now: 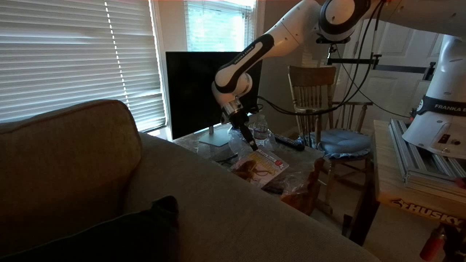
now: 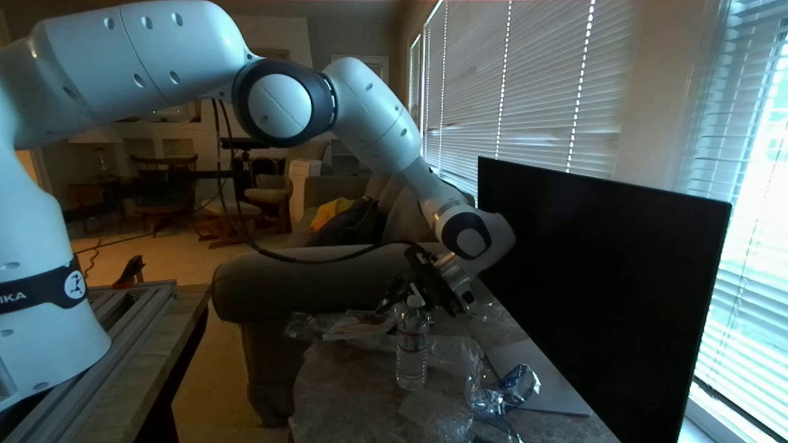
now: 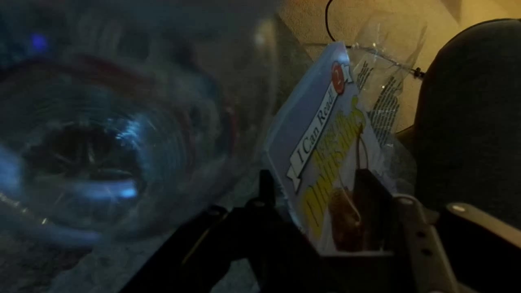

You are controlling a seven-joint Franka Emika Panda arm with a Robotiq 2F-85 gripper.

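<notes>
A thin "I Can Read!" dinosaur book (image 1: 262,168) lies cover up at the near end of the cluttered table. My gripper (image 1: 254,147) points down at its upper edge. In the wrist view the fingers of my gripper stand apart, with the cover of the book (image 3: 320,151) showing in and beyond the gap. Neither finger visibly pinches it, though whether one touches it is unclear. From the other side, the book (image 2: 358,325) is seen low and nearly flat, partly hidden by clear plastic.
A clear water bottle (image 2: 412,347) stands upright close beside the gripper and fills the wrist view's left side. Clear plastic wrap (image 2: 450,369), a remote (image 1: 289,142) and a monitor (image 1: 196,96) crowd the table. The sofa arm (image 1: 209,187) borders it.
</notes>
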